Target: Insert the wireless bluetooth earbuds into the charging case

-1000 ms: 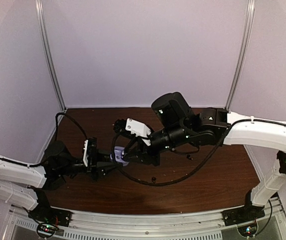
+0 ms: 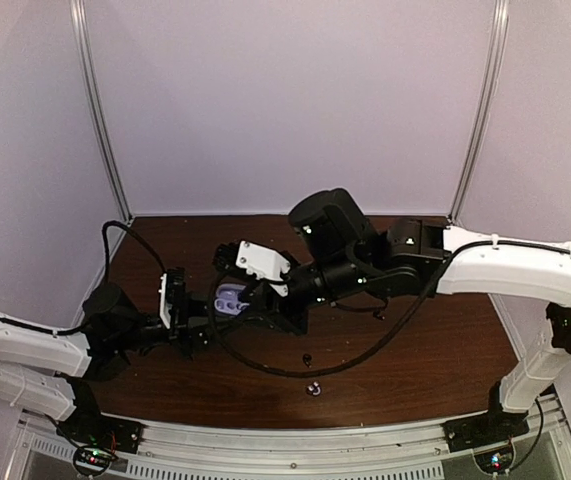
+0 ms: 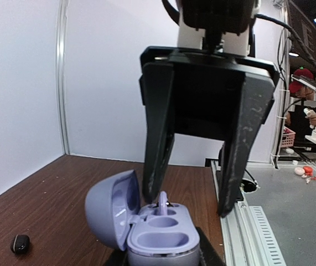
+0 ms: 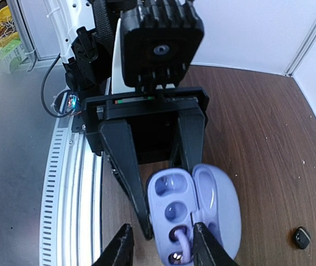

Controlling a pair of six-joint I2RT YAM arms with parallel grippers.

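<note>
In the left wrist view the lavender charging case (image 3: 163, 239) has its lid (image 3: 107, 209) standing open. My left gripper is shut on the case, one of its fingers (image 4: 129, 173) along the case side in the right wrist view. My right gripper straddles the case, open, with no earbud visible between its fingers. A lavender stem-like piece (image 4: 184, 244) stands at the far compartments; whether it is an earbud or part of the case I cannot tell. A small shiny thing, perhaps an earbud (image 2: 313, 388), appears over the front of the table.
A small dark object (image 2: 307, 359) lies in the middle of the table, and another dark one (image 2: 378, 313) farther back to the right. The right arm's cable (image 2: 365, 355) loops low over the table. Bare wood (image 2: 435, 360) is free at the right.
The small shiny thing near the table's front is new in the top view. Over the last second my right gripper shifted slightly left over the case, and the case has turned its compartments more into view.
</note>
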